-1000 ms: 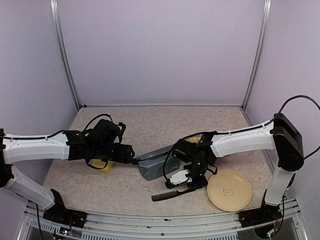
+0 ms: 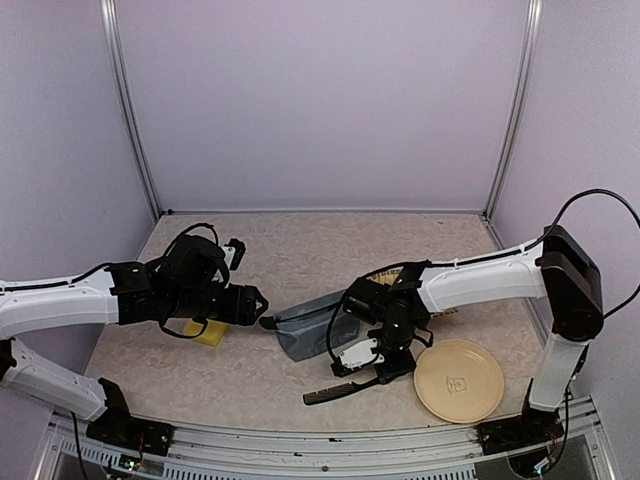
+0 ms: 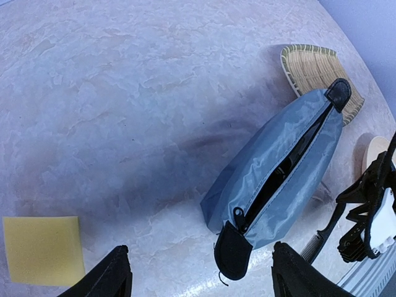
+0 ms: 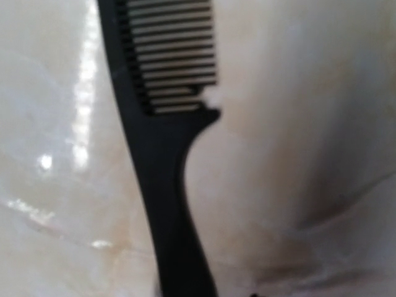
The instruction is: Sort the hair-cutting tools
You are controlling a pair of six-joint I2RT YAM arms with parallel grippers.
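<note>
A black comb point(image 2: 330, 394) point(image 4: 161, 161) lies on the table at the front, filling the right wrist view. My right gripper point(image 2: 385, 365) is low over its handle end; its fingers are hidden in the right wrist view, and the fingers are unclear. A grey-blue zipped bag point(image 2: 310, 330) point(image 3: 284, 173) lies in the middle, its zip partly open, dark contents indistinct. My left gripper hangs open left of the bag with nothing between its fingers.
A yellow block point(image 2: 205, 332) point(image 3: 43, 250) sits at left. A beige plate point(image 2: 458, 400) is front right. A woven basket point(image 3: 294, 65) stands behind the bag, partly covered by the right arm in the top view. The back left is clear.
My left arm shifted slightly leftward, with its wrist turning. The comb and bag look unmoved; the right arm barely changed.
</note>
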